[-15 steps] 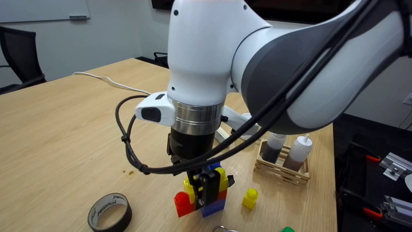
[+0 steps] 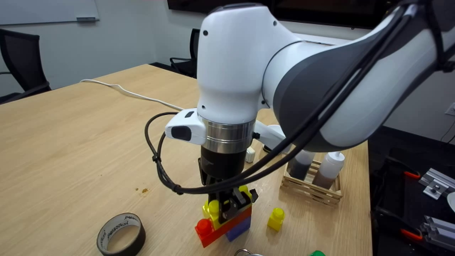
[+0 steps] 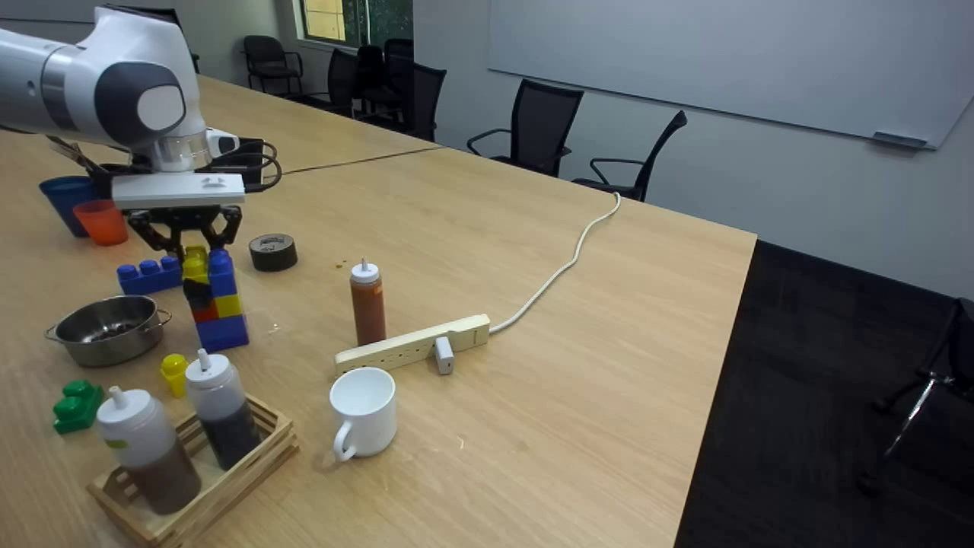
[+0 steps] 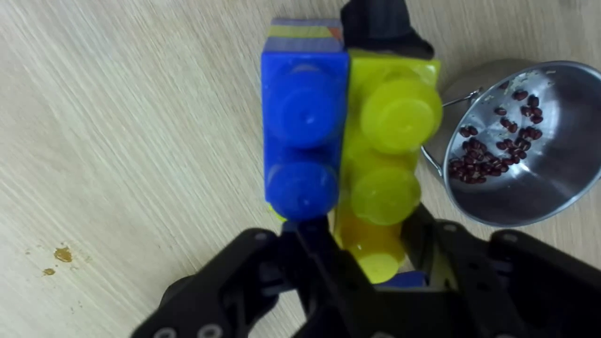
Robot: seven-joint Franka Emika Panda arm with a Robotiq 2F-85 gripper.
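Observation:
A stack of toy bricks stands on the table, its lower part showing red, yellow and blue. On top, a blue brick (image 4: 301, 135) and a yellow brick (image 4: 394, 141) lie side by side in the wrist view, a narrow gap between them at the near end. My gripper points down over the stack, its dark fingers on either side of the yellow brick's near end. Whether they press on it cannot be told. A red brick (image 2: 204, 228) sticks out of the stack's left side in exterior view 1. A dark piece (image 4: 386, 28) touches the yellow brick's far end.
Close beside the stack is a steel pot (image 4: 524, 146) holding dark beans. A loose yellow brick (image 2: 276, 219), a tape roll (image 2: 139, 236) and a wooden crate (image 2: 309, 192) with bottles stand around it. Open table lies left of the stack in exterior view 1.
In exterior view 1 the arm has shifted right and slightly down. The red brick's long side now shows more, and the stack appears slightly further right. The blue top brick is now hidden there.

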